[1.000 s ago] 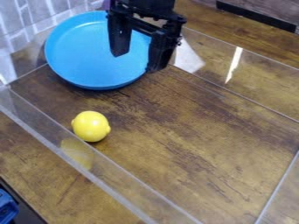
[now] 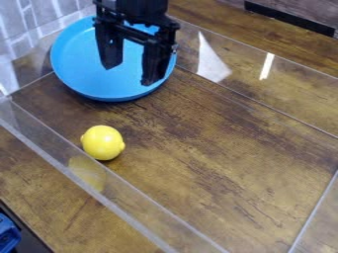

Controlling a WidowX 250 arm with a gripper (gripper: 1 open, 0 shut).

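My gripper point(image 2: 134, 61) is a dark shape at the top of the view, hanging over the blue plate point(image 2: 78, 64), its two finger parts apart. It holds nothing. A yellow round object, like a lemon point(image 2: 103, 142), rests on the wooden surface below the plate, at the lower left.
Clear transparent walls border the wooden surface point(image 2: 211, 168) along the left and right. The middle and right of the surface are bare. A blue item point(image 2: 11, 237) shows at the bottom left corner, outside the wall.
The yellow object has not moved.
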